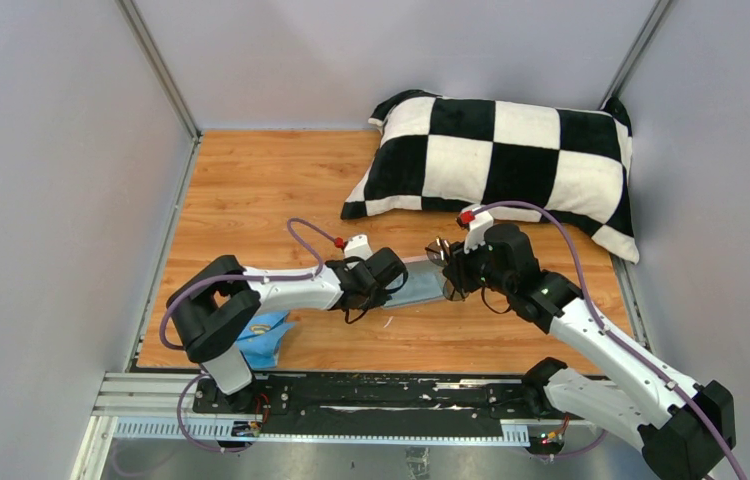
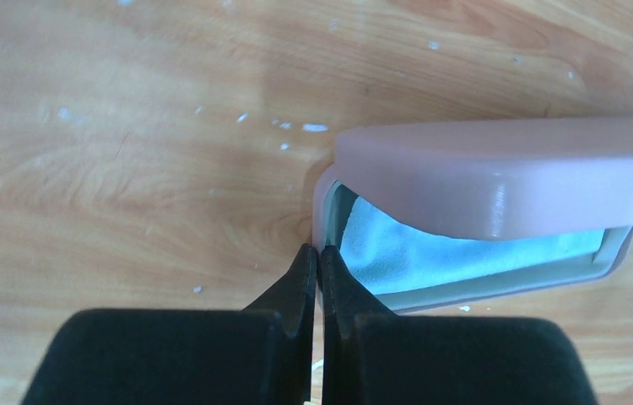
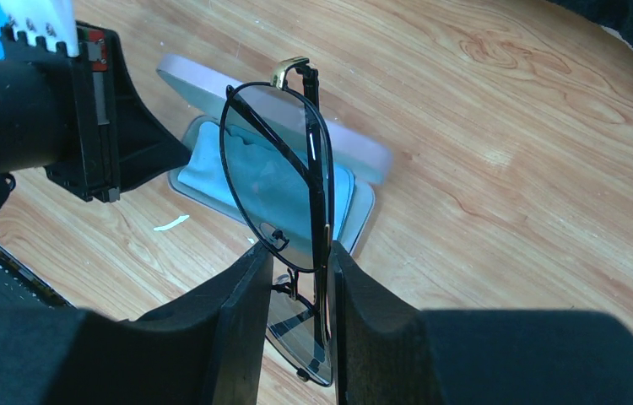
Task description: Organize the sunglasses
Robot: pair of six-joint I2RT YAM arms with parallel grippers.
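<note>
In my right gripper is a pair of dark-framed sunglasses [image 3: 319, 218], pinched near the bridge, with the lenses one above the other and the temples folded in. From above, the sunglasses [image 1: 437, 250] hang just right of the case. The long glasses case [image 2: 507, 274] lies on the table with its pinkish lid [image 2: 507, 177] tilted up and a light blue cloth [image 2: 397, 245] inside. Shut, my left gripper has its tips against the case's left end wall; nothing shows clearly between them.
A blue pouch [image 1: 263, 342] lies at the front left, partly under the left arm. At the back right rests a checkered pillow [image 1: 491, 155]. The table [image 1: 261, 190] is bare at the back left.
</note>
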